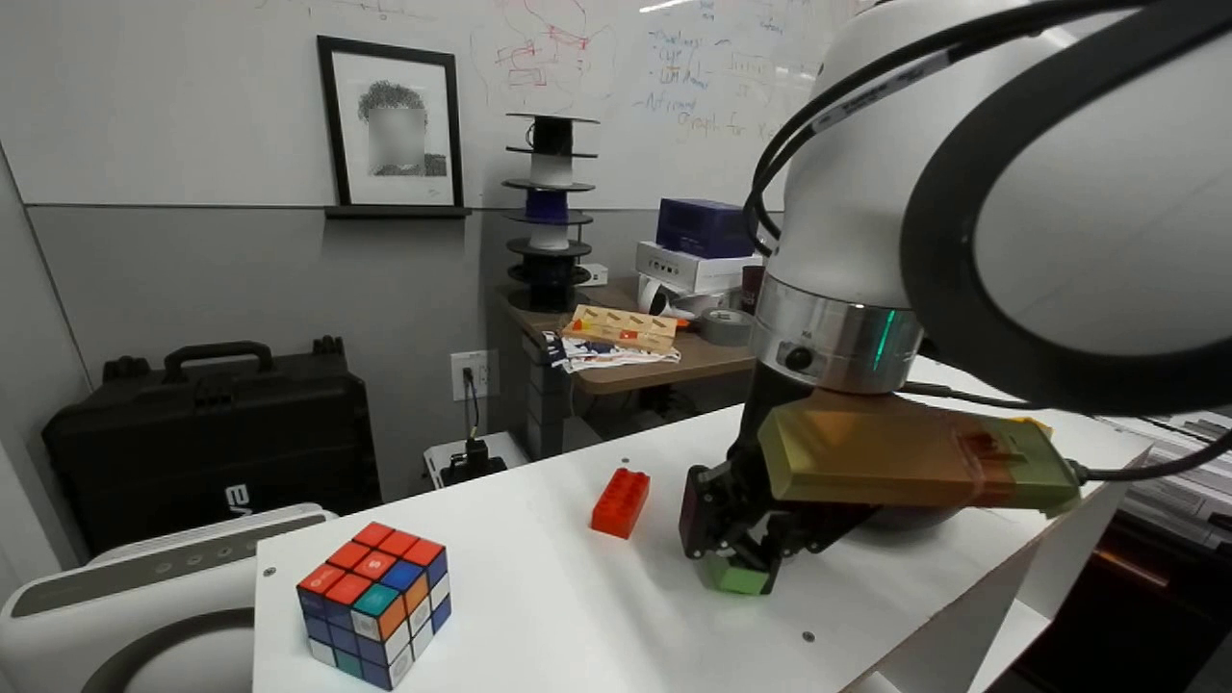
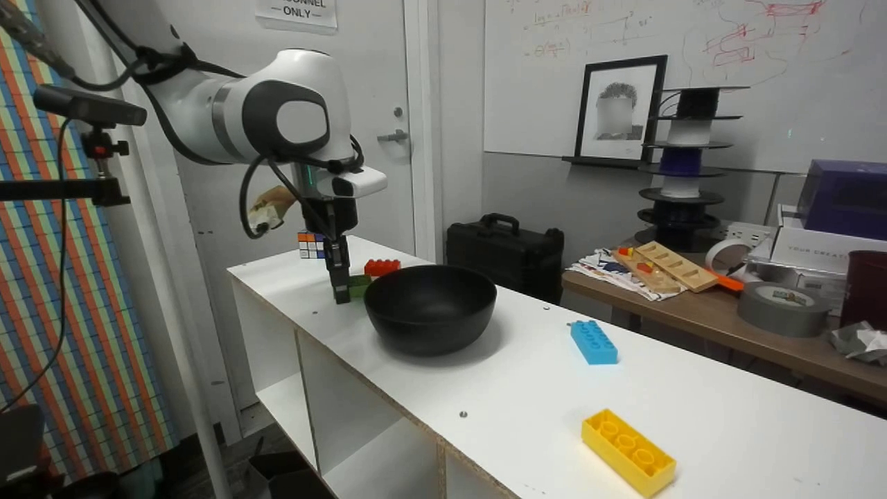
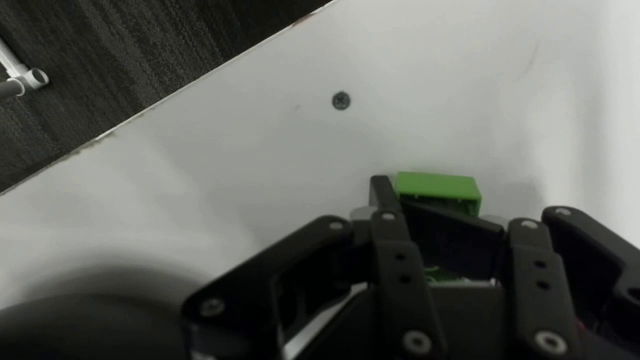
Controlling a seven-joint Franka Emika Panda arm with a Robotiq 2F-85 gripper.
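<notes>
A green toy brick (image 3: 438, 186) lies on the white tabletop with its hollow side up. My gripper is shut on it: in the wrist view one finger presses against the brick's left outer wall, and the other reaches into its hollow. The fingers hide much of the brick. From exterior view 1, the brick's end (image 1: 741, 577) shows low between the fingers, at table level. In exterior view 2 a bit of the green brick (image 2: 359, 286) appears beside the gripper (image 2: 342, 292), partly behind the bowl.
Close to the gripper stands a black bowl (image 2: 429, 312). A red brick (image 1: 621, 502) and a Rubik's cube (image 1: 375, 601) are on the tabletop, with blue (image 2: 594, 342) and yellow (image 2: 628, 452) bricks beyond the bowl. The table's edge (image 3: 198, 78) runs nearby.
</notes>
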